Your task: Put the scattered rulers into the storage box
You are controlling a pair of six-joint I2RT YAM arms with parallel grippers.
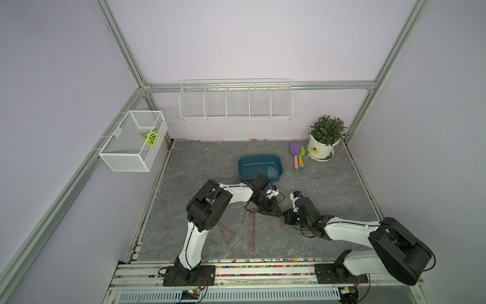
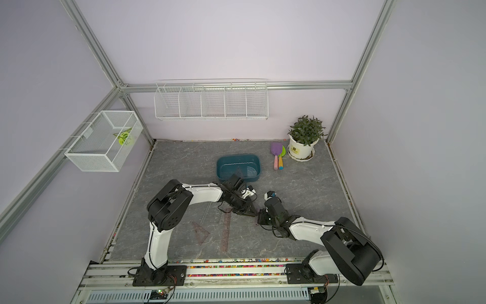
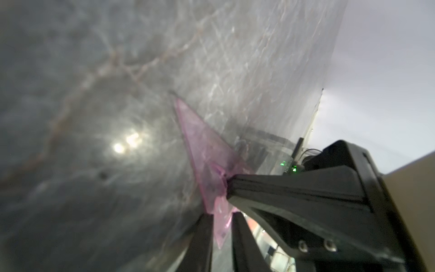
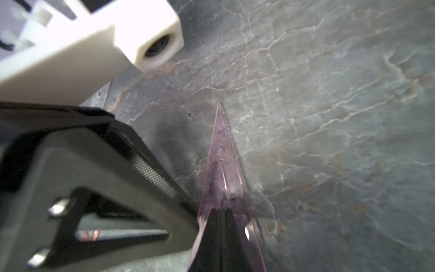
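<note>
My left gripper is part open, with a piece of a pink transparent triangle ruler (image 3: 199, 136) visible between its fingers. My right gripper is shut over the same ruler (image 4: 219, 149), which shows on both sides of its fingers; I cannot tell whether an edge is pinched. The two grippers nearly meet at the table's middle. A long pinkish straight ruler (image 1: 251, 235) lies on the table left of them, and another triangle ruler (image 1: 226, 234) lies farther left. The teal storage box (image 1: 246, 161) stands behind the left gripper, with something clear inside.
A purple scoop (image 1: 295, 148) and a green one (image 1: 302, 151) lie right of the box, near a potted plant (image 1: 321, 149). White wire baskets hang on the back (image 1: 236, 101) and left (image 1: 124, 162) walls. Table at the left rear is clear.
</note>
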